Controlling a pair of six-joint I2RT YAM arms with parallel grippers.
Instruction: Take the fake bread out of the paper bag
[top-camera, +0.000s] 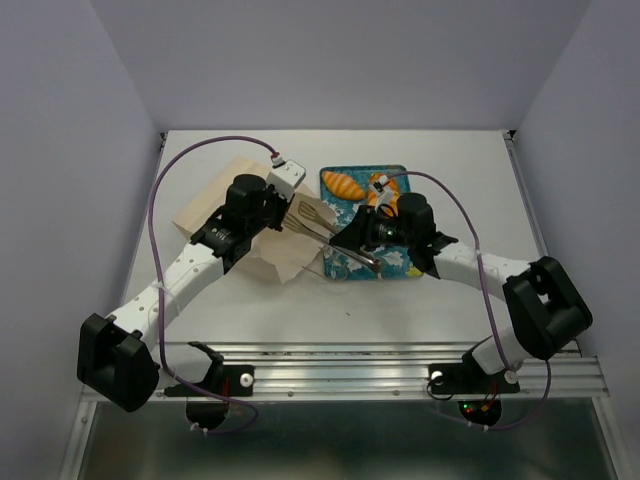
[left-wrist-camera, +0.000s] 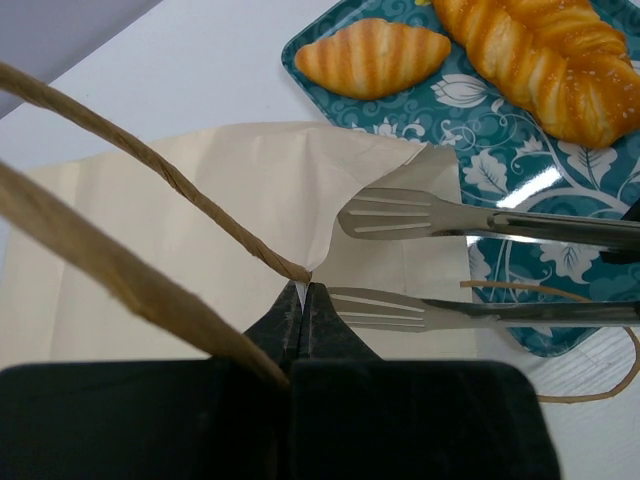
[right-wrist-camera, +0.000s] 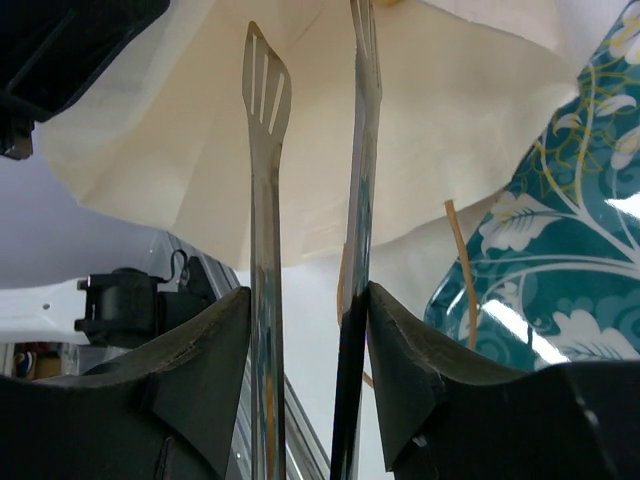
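Note:
The beige paper bag (top-camera: 285, 250) lies on its side on the left of the table, mouth facing right. My left gripper is shut on the bag's upper edge by the twisted handle (left-wrist-camera: 190, 190), and the mouth gapes. Metal tongs (right-wrist-camera: 266, 150) run between the fingers of my right gripper, which stands spread, a tong arm along each finger. The slotted tong tips (left-wrist-camera: 385, 213) are apart and lie at the mouth, over the paper. A small yellow-brown patch (right-wrist-camera: 393, 10) shows beyond them; most of the bag's inside is hidden.
Right of the bag is a teal leaf-patterned tray (left-wrist-camera: 490, 170). It bears a croissant (left-wrist-camera: 372, 58) and larger golden bread (left-wrist-camera: 560, 75), partly behind my right arm in the top view. A loose bag handle (right-wrist-camera: 462, 270) reaches towards the tray. The table front is clear.

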